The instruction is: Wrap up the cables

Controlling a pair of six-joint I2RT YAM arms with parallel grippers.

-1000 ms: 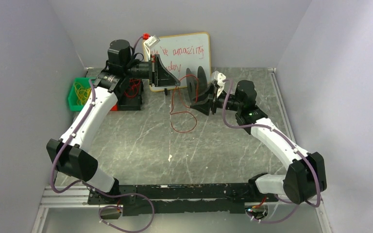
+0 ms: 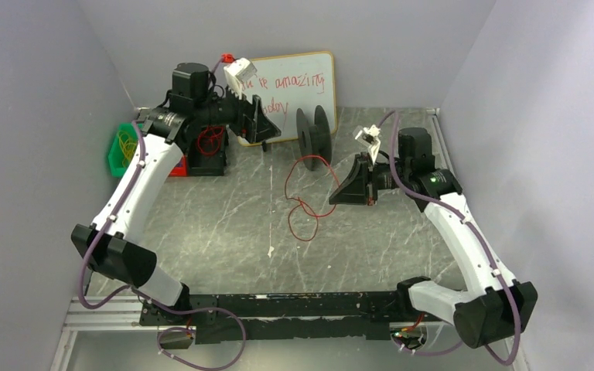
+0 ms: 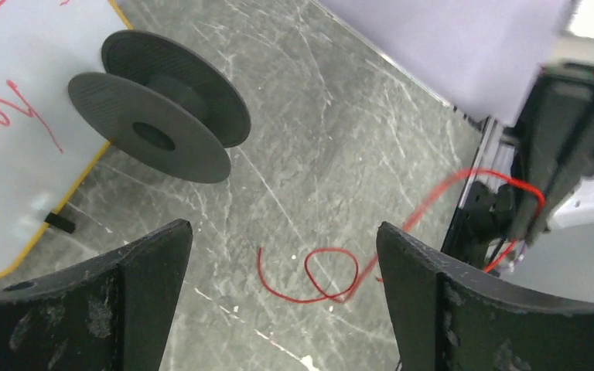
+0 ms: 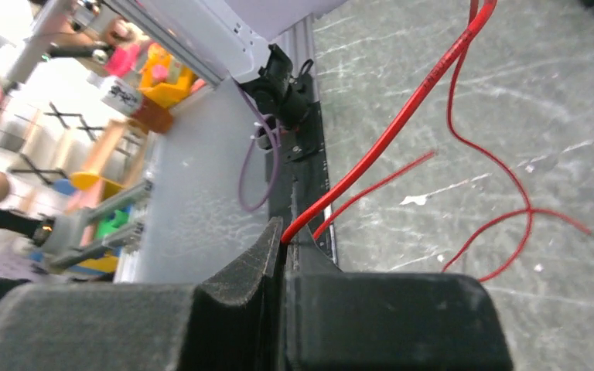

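Observation:
A red cable (image 2: 308,205) hangs from my right gripper (image 2: 334,199), its loops trailing over the middle of the table. In the right wrist view the red cable (image 4: 402,116) enters between the shut fingertips of that gripper. My left gripper (image 2: 264,128) is raised at the upper middle, open and empty, its two fingers wide apart in the left wrist view. A dark grey spool (image 2: 314,144) stands upright before the whiteboard, between the grippers; in the left wrist view the spool (image 3: 155,116) shows no red cable wound on it.
A leaning whiteboard (image 2: 294,77) is at the back. A green bin (image 2: 116,158) with yellow cable and a black tray (image 2: 209,166) with red cable sit back left, partly behind my left arm. The front of the table (image 2: 232,263) is mostly clear.
My left gripper has let go of the cable and opened. My right gripper has moved right and toward the front with the cable, whose loops have shifted with it.

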